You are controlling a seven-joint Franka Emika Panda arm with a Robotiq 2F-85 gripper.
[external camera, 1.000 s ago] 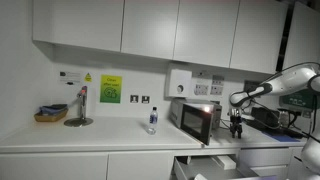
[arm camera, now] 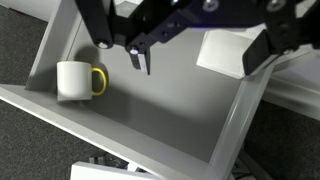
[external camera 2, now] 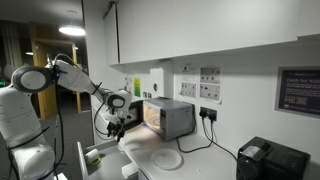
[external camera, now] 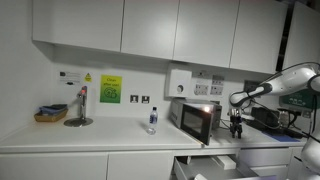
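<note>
My gripper hangs over an open grey drawer [arm camera: 165, 110], its fingers spread well apart with nothing seen between them. A white mug [arm camera: 74, 81] with a yellow handle stands in the drawer's corner, at the left of the wrist view and clear of the fingers. A white flat-sided object [arm camera: 224, 53] lies at the drawer's other end, partly covered by the gripper. From outside, the gripper [external camera: 236, 131] shows small and dark above the drawer area, to the right of the microwave [external camera: 191, 119].
On the counter near the microwave lies a round white plate [external camera 2: 166, 159]. A black appliance [external camera 2: 270, 160] stands farther right in that view. A water bottle [external camera: 152, 122] is left of the microwave; the long counter [external camera: 110, 133] beyond it is mostly clear.
</note>
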